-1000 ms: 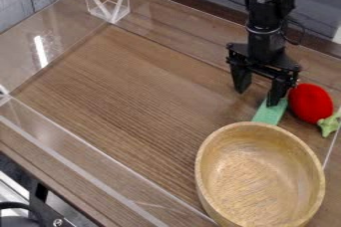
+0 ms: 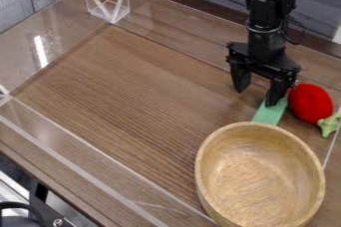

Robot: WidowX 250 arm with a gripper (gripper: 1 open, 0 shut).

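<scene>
My black gripper hangs from the arm at the upper right, low over the upper end of a green object. It stands open; what lies between its fingers is hard to tell. A red object with green leafy parts is just right of it. A large wooden bowl sits at the bottom right.
A clear plastic object stands at the back left. The wooden table is clear across its left and middle. Dark cables show at the lower left corner.
</scene>
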